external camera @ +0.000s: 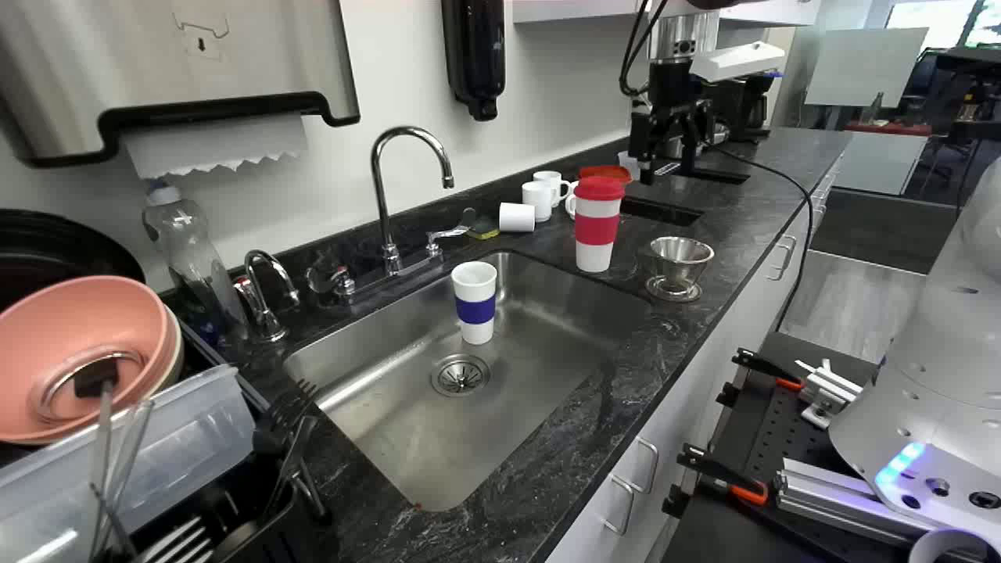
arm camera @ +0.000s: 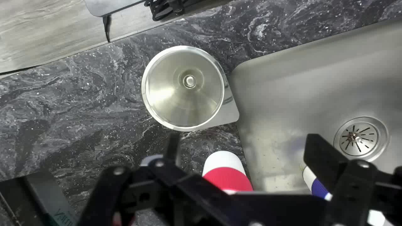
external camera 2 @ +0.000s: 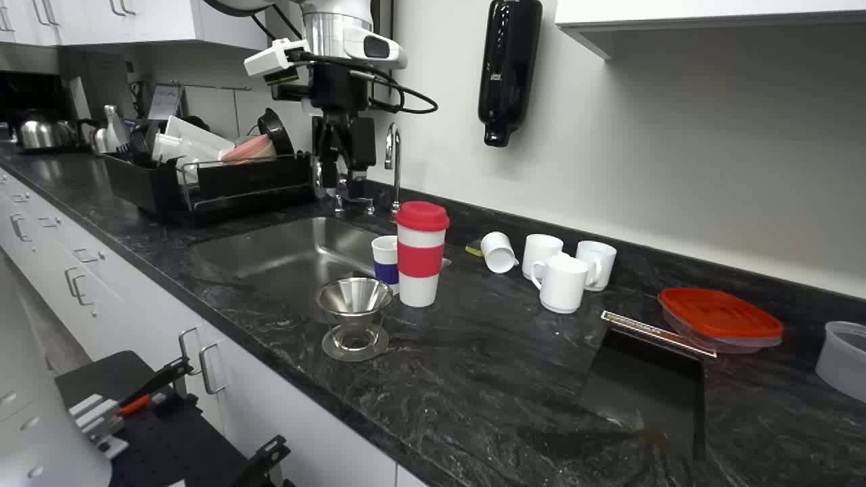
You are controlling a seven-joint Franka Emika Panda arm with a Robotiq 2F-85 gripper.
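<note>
High over the counter, my gripper is open, its two fingers wide apart and nothing between them in the wrist view. The same gripper [external camera 2: 342, 178] hangs clear of everything below it. A white travel cup with red lid and red band [external camera 2: 420, 258] stands upright on the counter by the sink. Beside it is a steel cone-shaped dripper [external camera: 677, 263] on a round base; its open top fills the upper middle of the wrist view. A white cup with a blue band [external camera: 475, 305] is upright in the steel sink [external camera: 554, 375], partly hidden by my finger in the wrist view.
Several white mugs [external camera 2: 562, 283], one on its side, sit near the wall. A red-lidded container [external camera 2: 718, 312] and a dark flat tray [external camera 2: 645, 385] lie beyond. The faucet [external camera: 380, 188] rises behind the sink; a full dish rack [external camera 2: 235, 191] stands at its far side.
</note>
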